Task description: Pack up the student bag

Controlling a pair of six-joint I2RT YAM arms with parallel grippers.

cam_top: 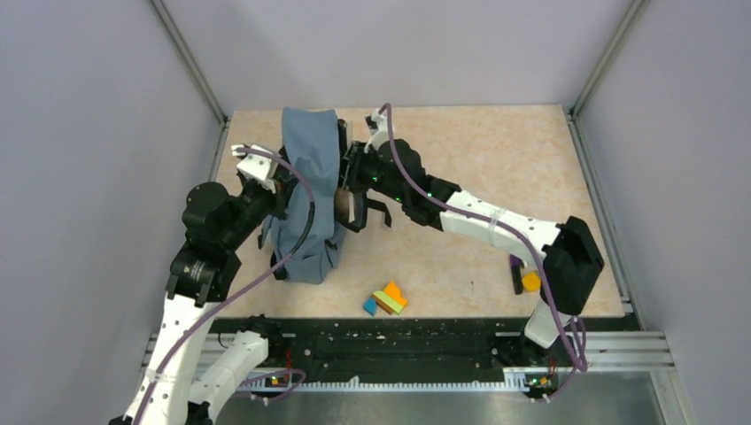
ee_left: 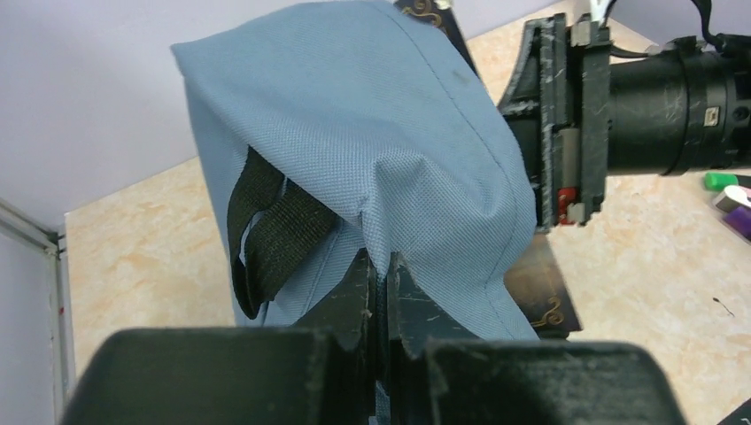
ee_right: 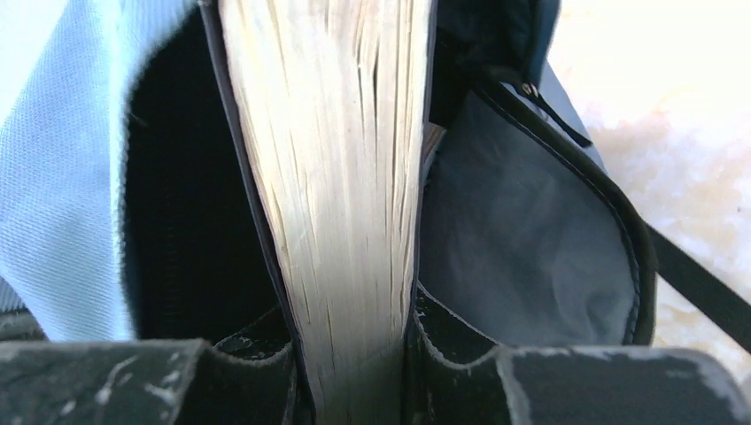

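The blue-grey bag (cam_top: pixel 310 177) stands at the left of the table, its opening on the right side. My left gripper is shut on a fold of the bag's blue cloth (ee_left: pixel 336 97), which creases upward from the fingertips. My right gripper is shut on a thick book, its pale page edges (ee_right: pixel 332 168) running between the fingers. Dark bag lining (ee_right: pixel 181 204) lies to one side of the book and a grey open flap (ee_right: pixel 531 221) to the other. A dark cover corner (ee_left: pixel 540 283) shows past the cloth. The book's far end is out of sight.
Several coloured blocks (cam_top: pixel 387 298) lie near the front edge of the table. At the front right are a dark, marker-like object (cam_top: pixel 517 276) and a yellow piece (cam_top: pixel 531 282), near the right arm. The table's middle and back right are clear.
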